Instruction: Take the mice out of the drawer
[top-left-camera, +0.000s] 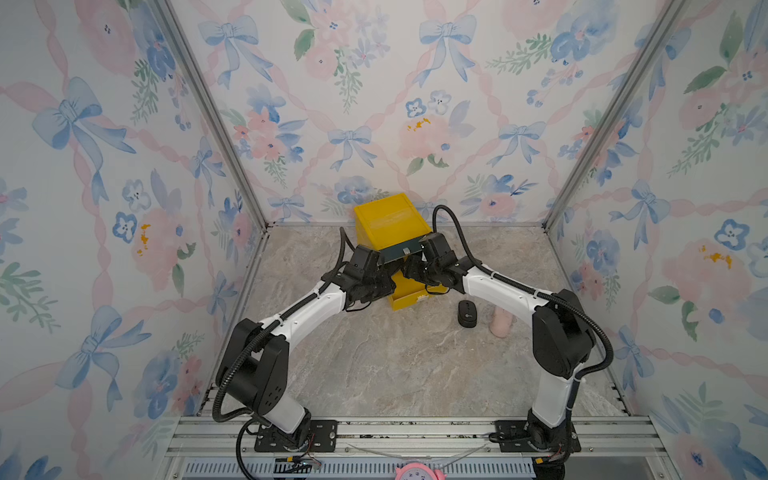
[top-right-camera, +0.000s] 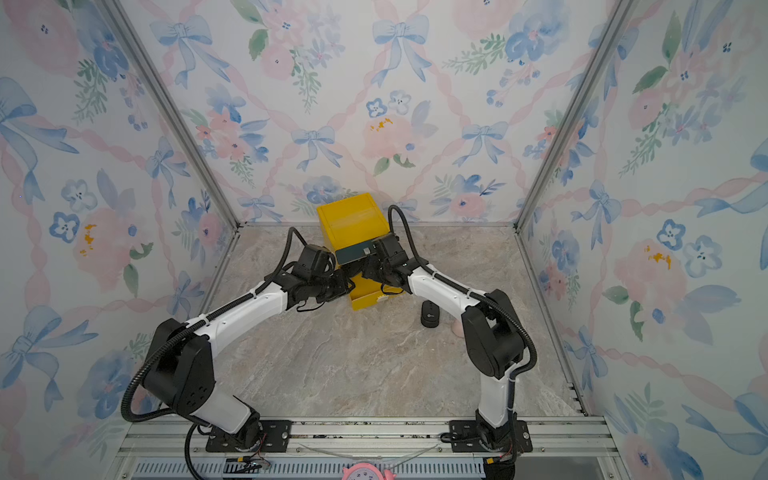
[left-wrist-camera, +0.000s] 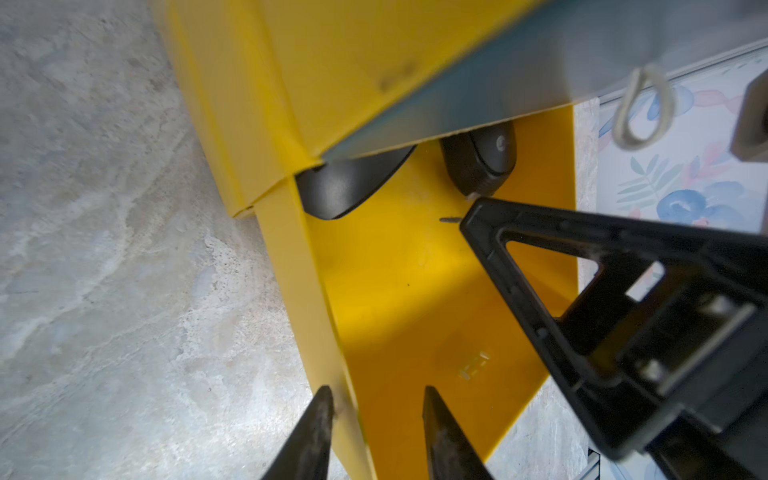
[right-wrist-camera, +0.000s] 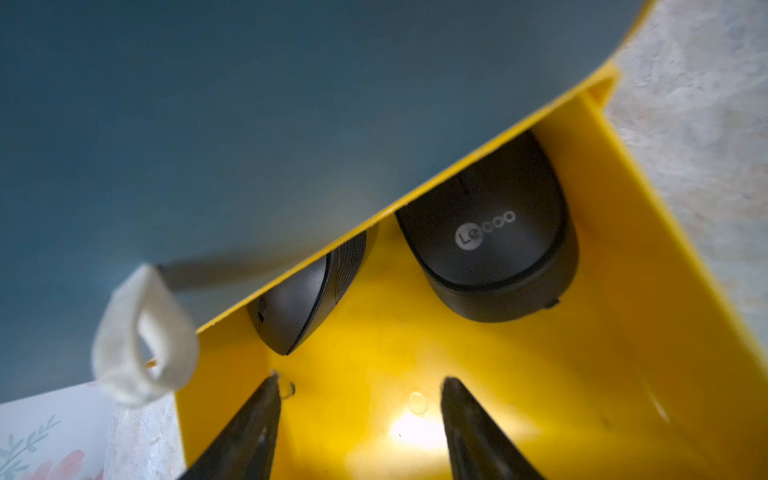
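Observation:
The yellow drawer (top-left-camera: 410, 299) is pulled out under the blue-fronted yellow cabinet (top-left-camera: 392, 216). Inside, a Lecoo mouse (right-wrist-camera: 488, 248) and another dark mouse (right-wrist-camera: 296, 304) lie partly hidden under the cabinet front. My left gripper is open, its fingers at the drawer's near wall; whether they touch it is unclear. My right gripper is open over the drawer interior, short of both mice, with nothing between its fingers.
A black mouse (top-left-camera: 467, 313) and a pink object (top-left-camera: 501, 322) lie on the table to the right of the drawer. A white pull loop (right-wrist-camera: 120, 360) hangs from the cabinet front. The front of the table is clear.

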